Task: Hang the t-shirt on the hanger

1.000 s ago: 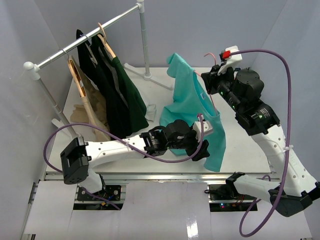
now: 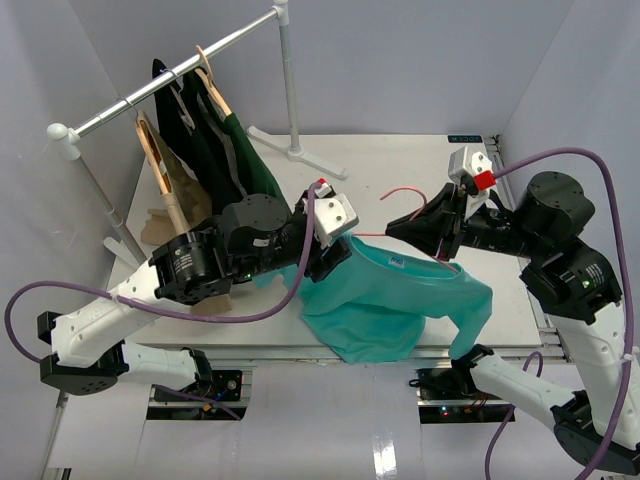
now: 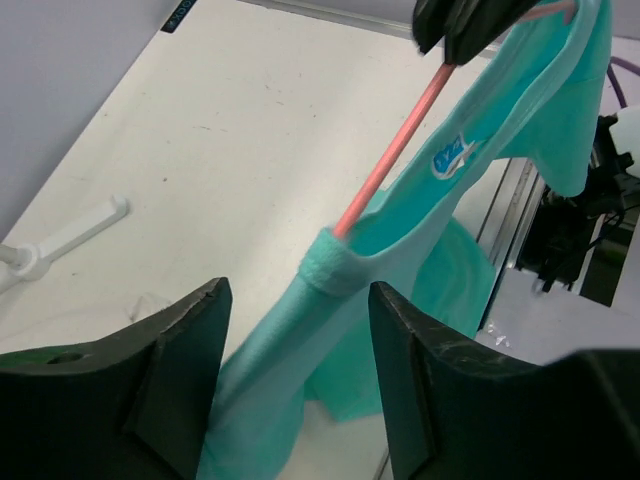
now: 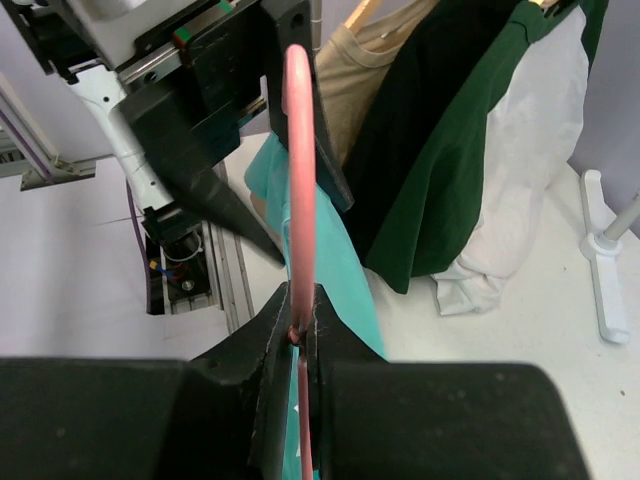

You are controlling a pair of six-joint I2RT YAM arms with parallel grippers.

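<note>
The teal T-shirt (image 2: pixel 370 300) hangs from the pink hanger (image 2: pixel 401 188), whose arms run inside the shirt at both shoulders. My right gripper (image 2: pixel 395 230) is shut on the hanger near its hook, as the right wrist view (image 4: pixel 298 335) also shows. My left gripper is at the shirt's left shoulder in the left wrist view, fingers apart on either side of the teal fabric; whether they grip it I cannot tell. In the top view the left gripper (image 2: pixel 325 255) hides that shoulder.
A white rail (image 2: pixel 180 68) with garments on wooden hangers stands at the left, its foot (image 2: pixel 310 160) at the back of the table. The white table top (image 2: pixel 450 160) is clear at the back right.
My right gripper has moved down and slightly toward the front with hanger and shirt, which now lie more crosswise. My left arm has risen and swung to the shirt's left shoulder.
</note>
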